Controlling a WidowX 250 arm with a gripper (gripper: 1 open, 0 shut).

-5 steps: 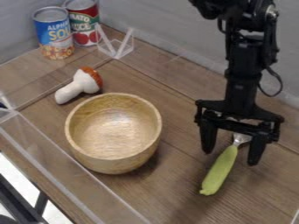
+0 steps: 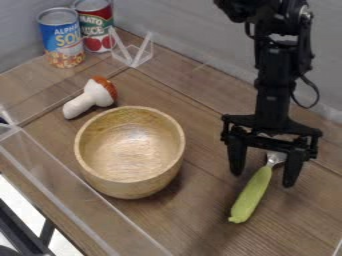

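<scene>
The black gripper [image 2: 265,160] is lowered at the right side of the table, its two fingers open and spread either side of a pale green elongated object [image 2: 251,193] with a whitish upper end. That object lies on the wood beneath the gripper, slanting toward the front. To the left stands an empty wooden bowl [image 2: 130,165].
A white toy with a red cap [image 2: 90,98] lies behind the bowl. Two cans, blue [image 2: 63,40] and red [image 2: 98,30], stand at the back left near a clear plastic piece [image 2: 127,52]. The middle back of the table [image 2: 181,100] is clear.
</scene>
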